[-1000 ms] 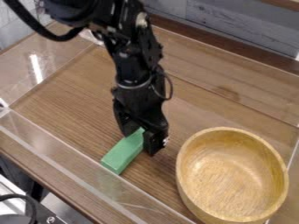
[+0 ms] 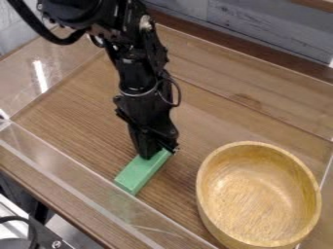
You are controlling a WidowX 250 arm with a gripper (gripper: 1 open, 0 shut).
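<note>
A flat green rectangular object [image 2: 136, 175] lies on the wooden table near its front edge, angled toward the camera. My black gripper [image 2: 151, 146] is over the far end of the green object, partly covering it. Its fingertips are dark and overlap, so whether anything is between them is hard to see; it appears shut.
A large round golden-yellow wooden bowl [image 2: 256, 195] stands at the front right, close to the green object. The wooden table [image 2: 65, 107] is clear to the left and behind. A clear rail runs along the front edge, and a white wall is at the back.
My gripper has shifted slightly left and its fingers have drawn together over the green object's far end. The green object has barely moved.
</note>
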